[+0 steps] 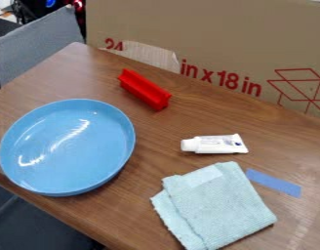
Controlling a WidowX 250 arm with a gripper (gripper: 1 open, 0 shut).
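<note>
A light blue plate (66, 146) lies empty at the left of the wooden table. A red holder (143, 89) sits toward the back. A white tube (214, 145) lies right of the plate, and a folded pale cloth (213, 207) is at the front right. My gripper is out of the frame; only a dark sliver shows at the left edge.
A cardboard box (202, 39) stands along the back of the table. A blue strip (273, 183) lies beside the cloth. The middle of the table is clear.
</note>
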